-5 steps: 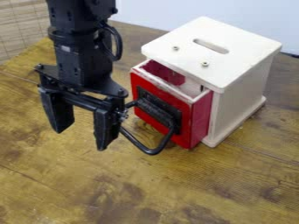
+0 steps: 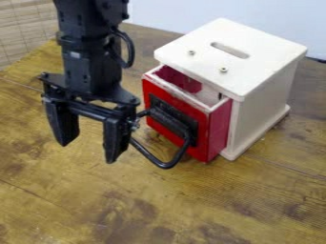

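Note:
My black gripper (image 2: 87, 133) hangs open in the left-centre of the camera view, its two fingers spread apart above the wooden table with nothing between them. It is to the left of a white wooden box (image 2: 242, 67) with a red front. The red front has a dark panel and stands slightly away from the box, leaving a gap at the top where a reddish inside shows. A black handle loops from the red front toward the gripper.
The wooden table (image 2: 163, 210) is clear in front and on the right. A bamboo mat (image 2: 26, 29) lies at the back left, and a pale wall or surface runs behind the box.
The box has not moved.

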